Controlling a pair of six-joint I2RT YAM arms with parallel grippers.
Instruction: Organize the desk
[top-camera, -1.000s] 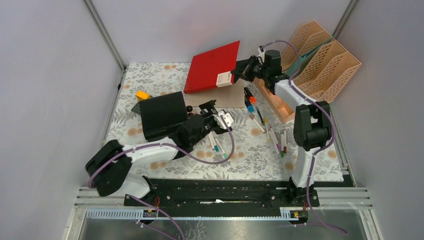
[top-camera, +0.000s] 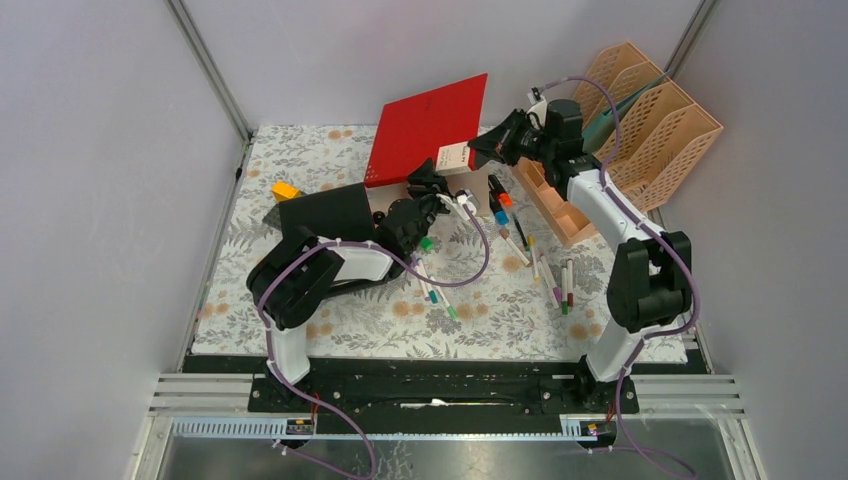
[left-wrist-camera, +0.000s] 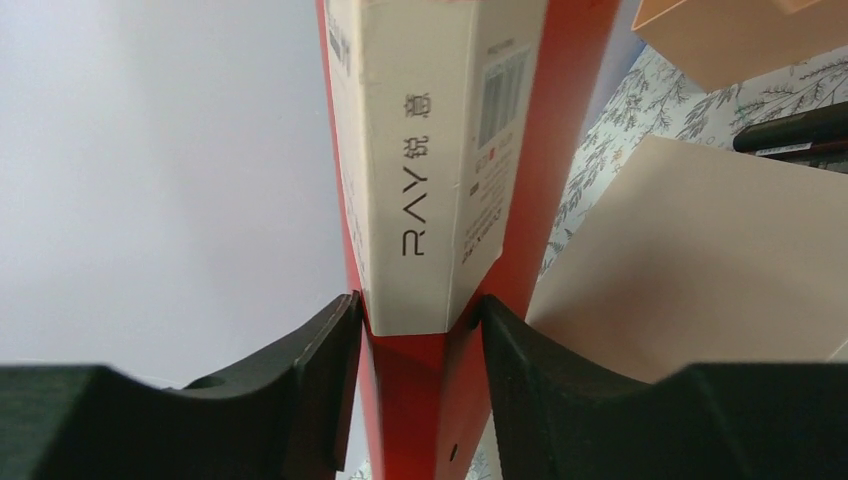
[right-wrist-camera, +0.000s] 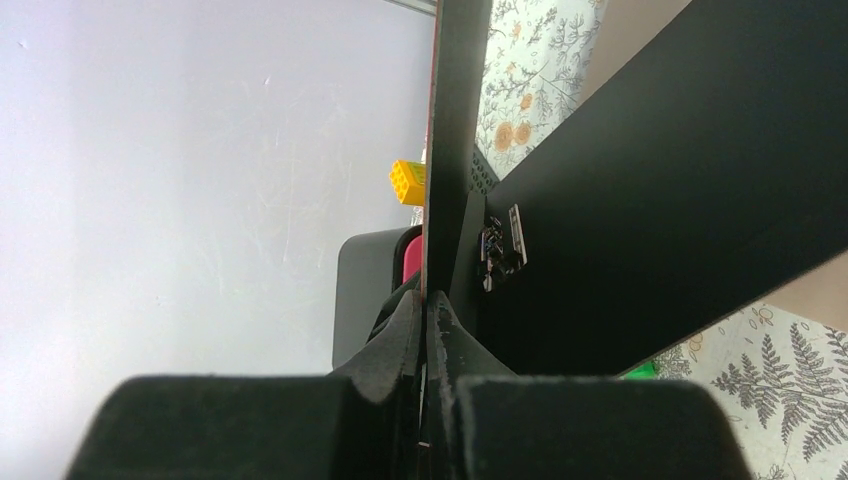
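Observation:
A red folder (top-camera: 425, 125) with a white RAY label (left-wrist-camera: 415, 170) on its end is lifted at the back of the desk. My left gripper has its fingertips on either side of that labelled red edge, part open around it; whether it grips firmly is unclear. My right gripper is shut on a thin dark board edge (right-wrist-camera: 450, 120), which in the top view belongs to the raised red folder. A black folder (top-camera: 325, 210) lies at the left, partly under my left arm.
A wooden organizer (top-camera: 660, 140) stands at the back right. Several markers (top-camera: 555, 290) lie on the middle and right of the desk. A yellow block (right-wrist-camera: 407, 182) is at the back left, and a tan board (left-wrist-camera: 690, 250) lies beneath the red folder.
My left gripper has moved up and toward the back to the folder's labelled end. The right gripper and red folder have shifted slightly to the right.

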